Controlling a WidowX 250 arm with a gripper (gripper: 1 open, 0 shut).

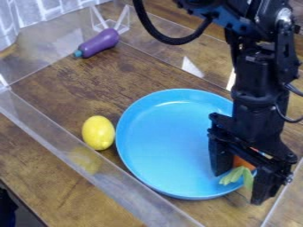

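Note:
The black gripper [243, 160] is low over the right side of a blue plate [166, 133], its fingers open. An orange object with pale green leaves [236, 176], perhaps a carrot, lies at the plate's right edge between the fingers, partly hidden by them.
A yellow lemon-like object [98, 132] lies left of the plate on the wooden table [89, 93]. A purple eggplant-like object [97, 43] is at the back left. Clear plastic walls border the work area. The middle left of the table is clear.

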